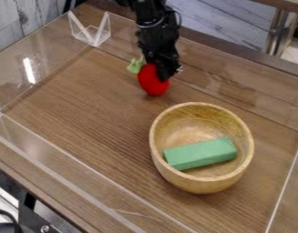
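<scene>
My black gripper [156,71] reaches down from the top centre over the wooden table, shut on a red object [152,82] that hangs below it. A small light green item [135,66] shows just left of the gripper, partly behind it. A round wooden bowl [201,182] at the lower right holds a green block [200,154].
The left and middle of the table [78,118] are otherwise clear. A clear plastic object [90,27] stands at the top left. A wooden ledge runs along the top right edge.
</scene>
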